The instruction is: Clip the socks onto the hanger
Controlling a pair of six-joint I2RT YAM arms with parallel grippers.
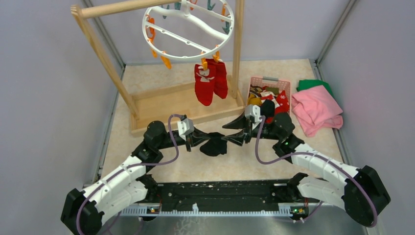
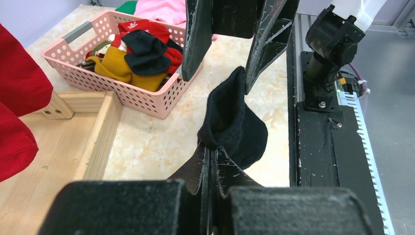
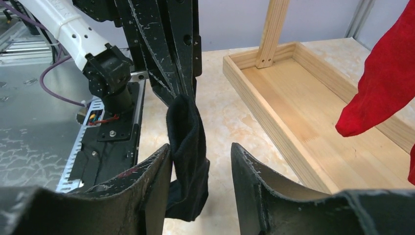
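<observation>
A black sock (image 1: 214, 146) hangs between my two arms over the front of the table. My left gripper is shut on the edge of its cuff, and the cuff mouth gapes upward in the left wrist view. From the other side, my right gripper stands open around the sock (image 3: 190, 164), which lies close to one of its fingers (image 3: 159, 178); whether they touch I cannot tell. Two red socks (image 1: 211, 83) hang from orange clips (image 1: 204, 62) on the white round hanger (image 1: 169, 57).
A pink basket (image 2: 142, 100) of mixed socks stands at the back right, with pink cloth (image 1: 318, 110) beside it. The wooden frame's tray (image 1: 161, 108) lies behind my arms. Bare table surrounds the black sock.
</observation>
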